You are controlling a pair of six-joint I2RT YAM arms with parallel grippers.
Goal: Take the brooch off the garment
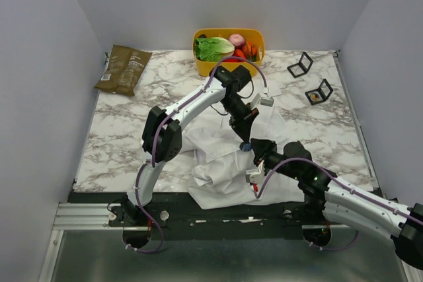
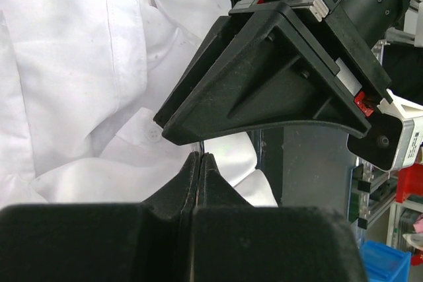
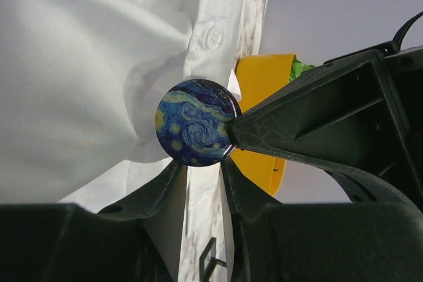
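Observation:
A round brooch [image 3: 197,123] with a blue and yellow swirl picture stands upright by the garment's button edge, facing the right wrist camera. In the top view the brooch [image 1: 245,146] is a small blue spot on the white garment [image 1: 218,166]. My left gripper is shut, its tips at the brooch's rim; the left fingertips [image 3: 246,131] overlap that rim in the right wrist view. Close below the brooch, my right gripper is part open, a narrow gap between its fingertips. How the brooch is fastened behind is hidden.
A yellow basket [image 1: 198,65] of vegetables stands at the back, a brown bag [image 1: 123,70] at the back left. Two black frames [image 1: 301,65] lie at the back right. The two arms nearly meet over the garment; bare marble lies left of it.

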